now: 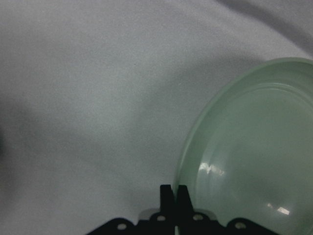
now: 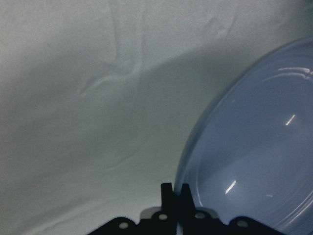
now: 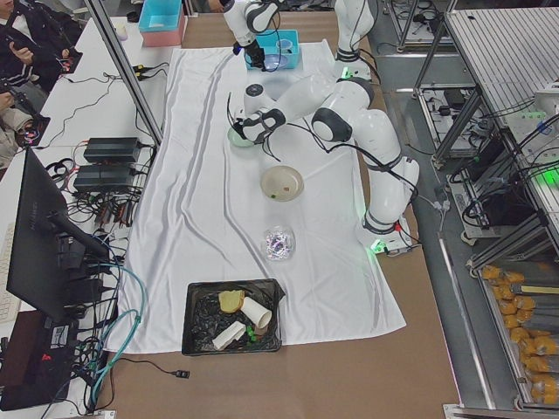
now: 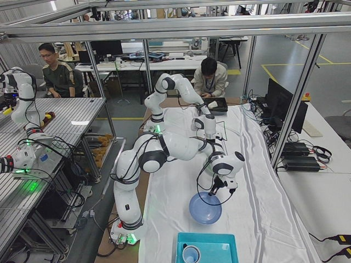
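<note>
A green plate point(image 3: 240, 140) fills the right of the left wrist view point(image 1: 259, 147); my left gripper is shut on its rim. In the right wrist view, a translucent blue bowl point(image 2: 254, 137) has my right gripper shut on its edge; the camera right view shows this bowl point(image 4: 205, 211) low over the white cloth. A beige plate point(image 3: 281, 183) lies on the cloth with small bits on it.
A clear bag point(image 3: 279, 243) and a black tray point(image 3: 194, 319) of cups and other items lie at one end, a turquoise bin point(image 4: 230, 246) with a cup at the other. The cloth's left side is clear.
</note>
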